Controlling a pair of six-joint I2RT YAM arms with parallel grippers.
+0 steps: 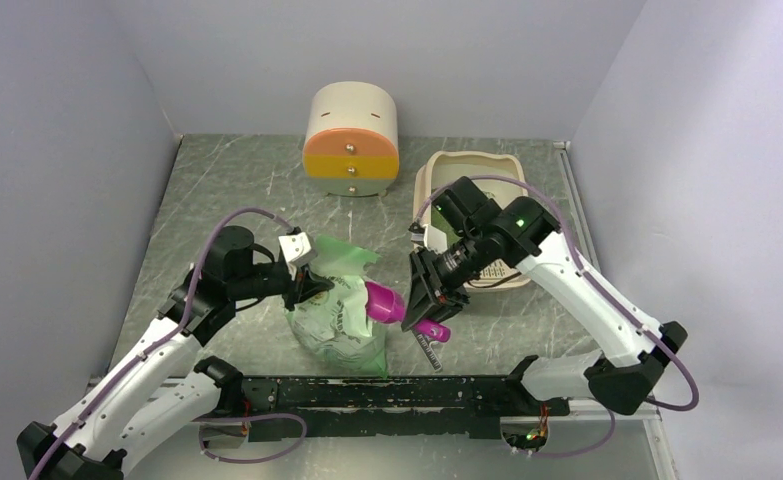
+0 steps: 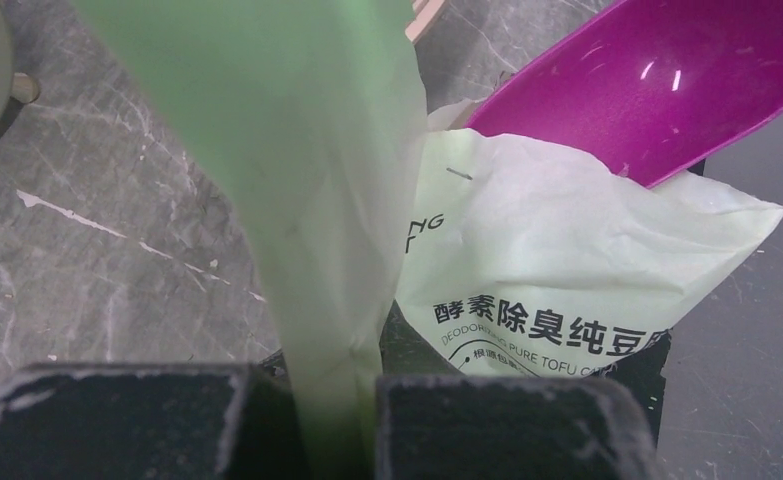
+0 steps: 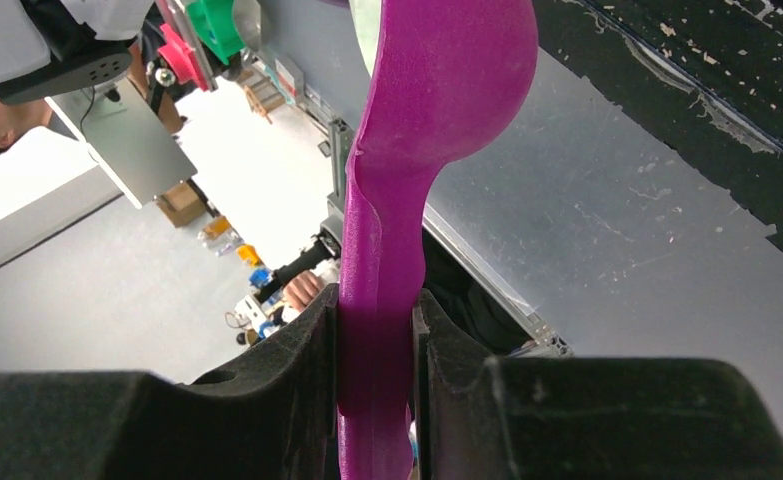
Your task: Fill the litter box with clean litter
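Observation:
My left gripper is shut on the upper flap of the green litter bag, which stands front-centre; in the left wrist view its printed front shows. My right gripper has the magenta scoop by its handle, between the fingers. The scoop's bowl is at the bag's mouth, its lower part hidden behind the bag's paper in the left wrist view. The litter box, with green material inside, sits behind my right arm, partly hidden.
A small drawer cabinet stands at the back. Grey walls close in the back and sides. The left part of the table is clear. A dark flat strip lies by the front edge, right of the bag.

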